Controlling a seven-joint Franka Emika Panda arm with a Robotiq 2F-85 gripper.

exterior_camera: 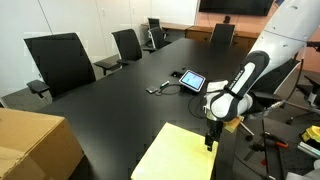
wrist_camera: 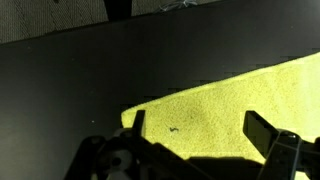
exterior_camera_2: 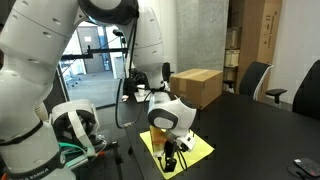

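Observation:
A yellow cloth [exterior_camera: 174, 157] lies flat on the black table, near its front edge. Over the cloth's right-hand corner area hangs my gripper [exterior_camera: 211, 144], pointing down. In the wrist view the dark fingertips [wrist_camera: 139, 121] stand wide apart, with the cloth [wrist_camera: 215, 112] showing below and between them. Nothing is held; the gripper is open. A small dark mark shows on the cloth between the fingers. Exterior view 2 has the gripper [exterior_camera_2: 174, 160] low over the cloth's near part, which it partly hides. Whether the fingertips touch the cloth I cannot tell.
A cardboard box [exterior_camera: 38, 145] stands at the left, past the cloth. A tablet with a lit screen [exterior_camera: 192, 80] and small items with a cable lie farther back. Black chairs [exterior_camera: 65, 62] line the table. Much of the tabletop [exterior_camera: 110, 115] is bare.

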